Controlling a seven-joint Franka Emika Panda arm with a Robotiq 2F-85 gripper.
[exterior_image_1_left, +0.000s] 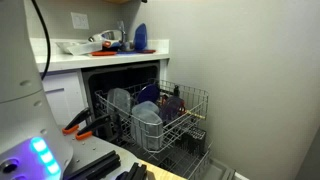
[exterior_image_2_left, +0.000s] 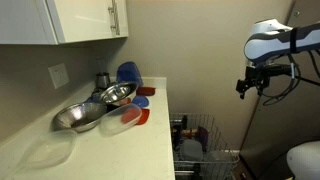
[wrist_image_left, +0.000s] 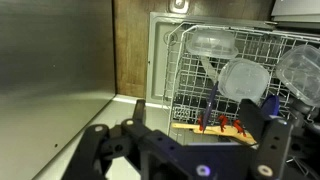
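My gripper stands open above the dishwasher rack in the wrist view, its two dark fingers wide apart with nothing held between them. In exterior view 2 the gripper (exterior_image_2_left: 254, 95) hangs in the air near the back wall, to the right of the rack (exterior_image_2_left: 205, 123). The pulled-out wire rack (wrist_image_left: 174, 72) holds clear plastic containers (wrist_image_left: 212, 42), a round clear one (wrist_image_left: 243, 78), and another clear one (wrist_image_left: 300, 70) at the right. Dark blue and red items sit low in the rack, partly hidden by the gripper.
On the white counter (exterior_image_2_left: 150, 150) are a steel bowl (exterior_image_2_left: 80, 117), a steel colander (exterior_image_2_left: 120, 93), clear containers (exterior_image_2_left: 50, 150) and a blue item (exterior_image_2_left: 129, 72). A wall cabinet (exterior_image_2_left: 60, 20) overhangs the counter. A plain wall (exterior_image_1_left: 240, 70) stands behind the rack.
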